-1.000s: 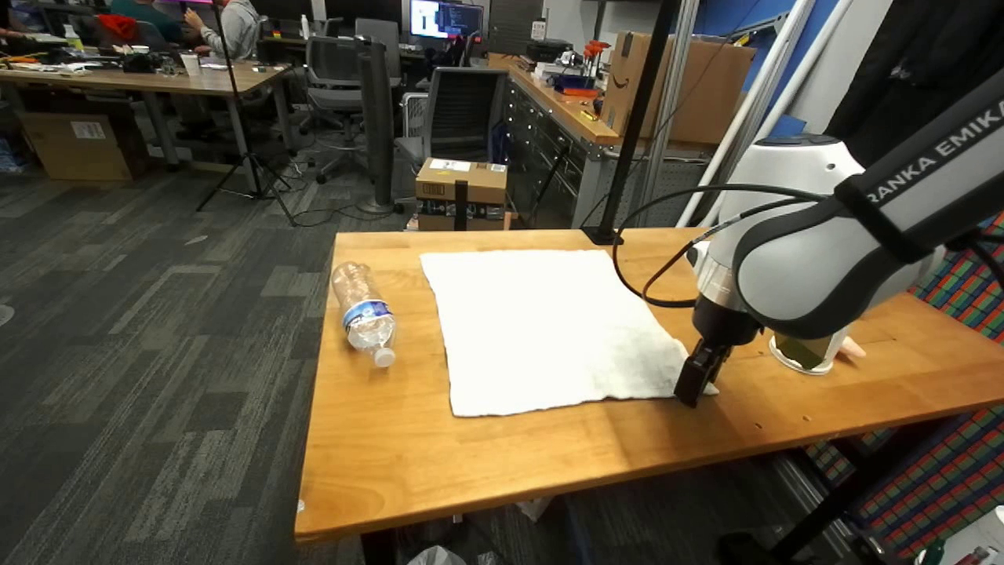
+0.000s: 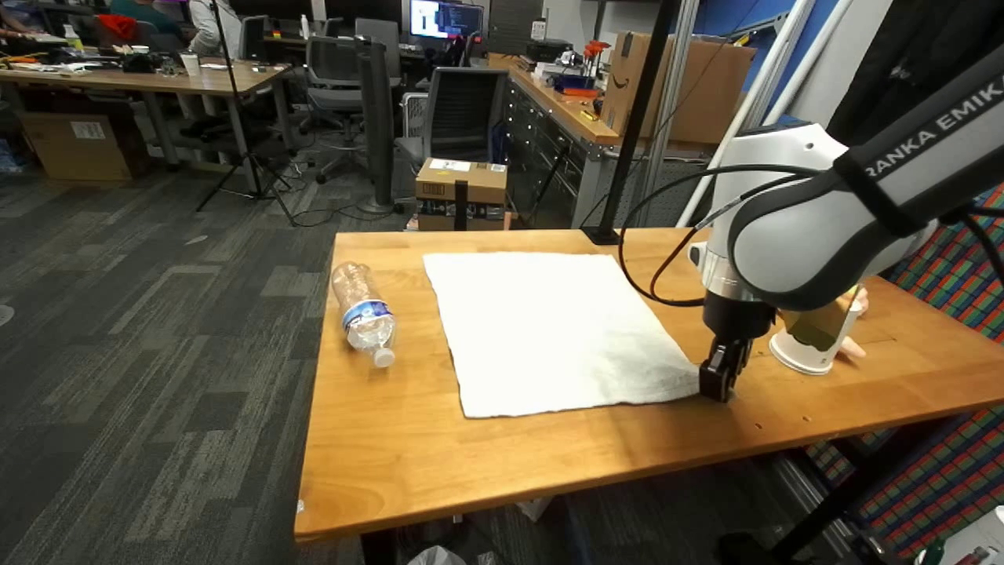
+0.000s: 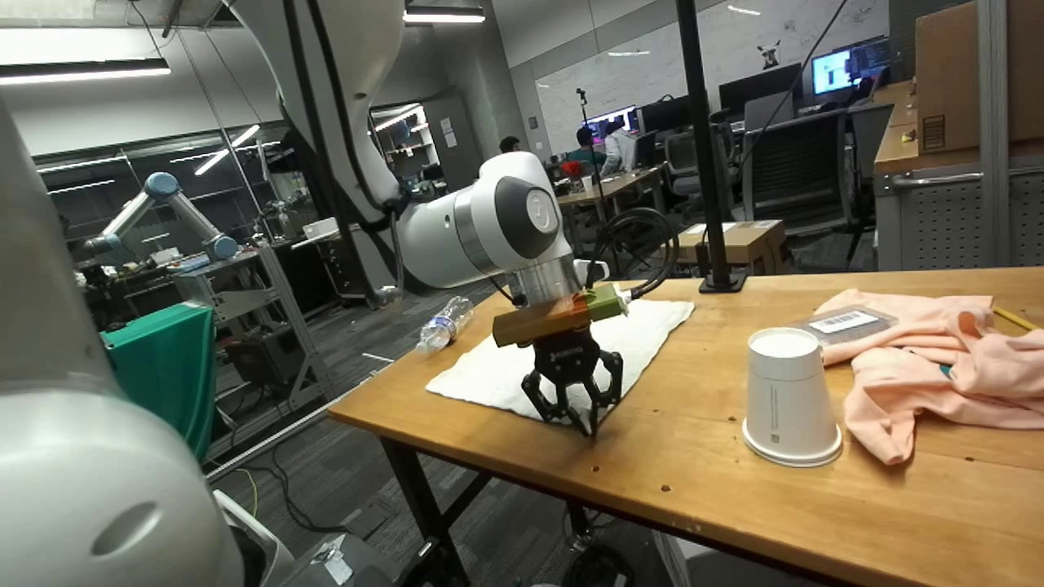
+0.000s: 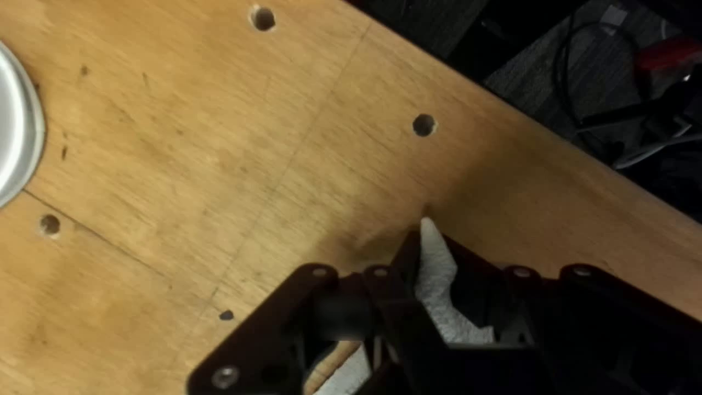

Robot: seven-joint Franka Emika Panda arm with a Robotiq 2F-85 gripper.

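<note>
A white cloth (image 2: pixel 555 329) lies spread nearly flat on the wooden table, its near right corner reaching my gripper (image 2: pixel 718 384). In the wrist view, a pinched corner of the cloth (image 4: pixel 435 276) pokes up between the dark fingers, so the gripper is shut on it. The fingertips sit low, close to the tabletop, near the table's front edge. From the other side, the gripper (image 3: pixel 585 416) points downward at the near edge of the cloth (image 3: pixel 499 380).
A clear plastic bottle (image 2: pixel 365 315) lies left of the cloth. An upside-down white cup (image 3: pixel 785 396) stands on the arm's other side, beside a crumpled peach cloth (image 3: pixel 940 372) and a clear packet (image 3: pixel 849 323). Bare wood lies along the table's front.
My gripper has shifted right in exterior view 1, and the cloth has slid slightly the same way. Its near right corner looks drawn toward the fingers. The bottle has stayed put.
</note>
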